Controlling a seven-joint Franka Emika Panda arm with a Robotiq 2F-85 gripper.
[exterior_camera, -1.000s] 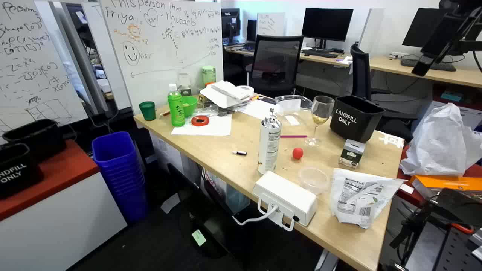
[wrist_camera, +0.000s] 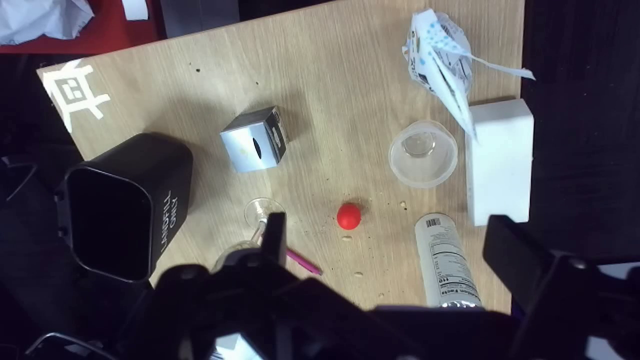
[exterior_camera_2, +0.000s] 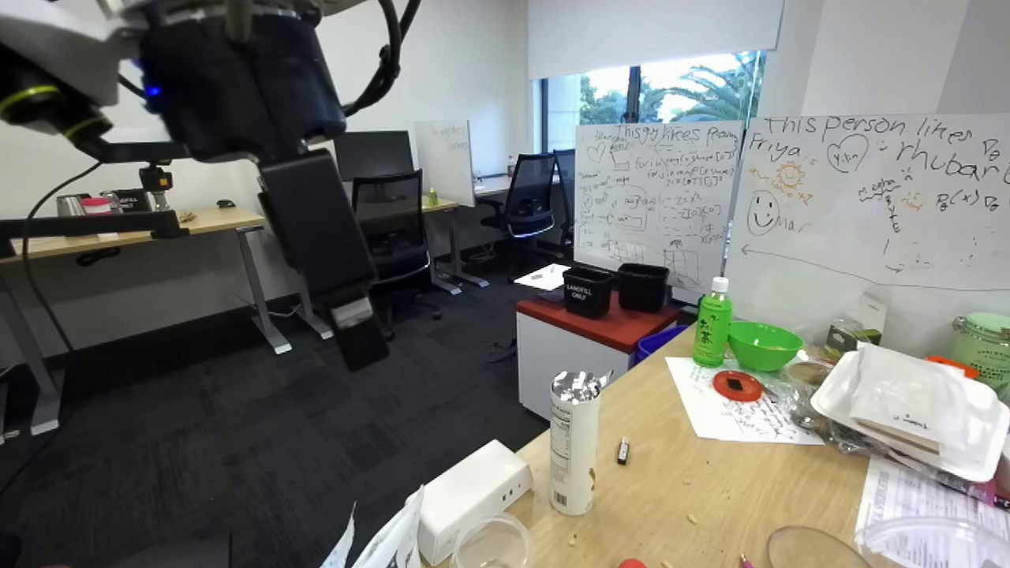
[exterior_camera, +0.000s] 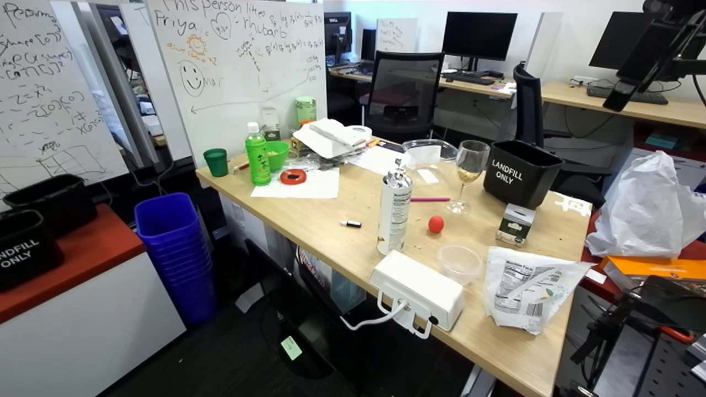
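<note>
My gripper hangs high above the desk, open, its two dark fingers wide apart in the wrist view and nothing held between them. Seen from above, a red ball (wrist_camera: 348, 216) and a white printed canister (wrist_camera: 445, 261) lie within the span between the fingers, far below. In exterior view 1 the canister (exterior_camera: 395, 215) stands upright with crumpled foil on top. A clear plastic cup (wrist_camera: 423, 154), a small box (wrist_camera: 255, 139) and a black landfill bin (wrist_camera: 129, 204) are also on the desk. In exterior view 2 the gripper (exterior_camera_2: 355, 326) shows side-on at upper left.
A wine glass (exterior_camera: 471, 169) stands near the bin. A white power box (exterior_camera: 418, 289) sits at the desk edge, with an upright printed pouch (exterior_camera: 529, 289) beside it. Farther off are a green bottle (exterior_camera: 257, 155), a green bowl (exterior_camera: 278, 155) and stacked white trays (exterior_camera: 331, 138).
</note>
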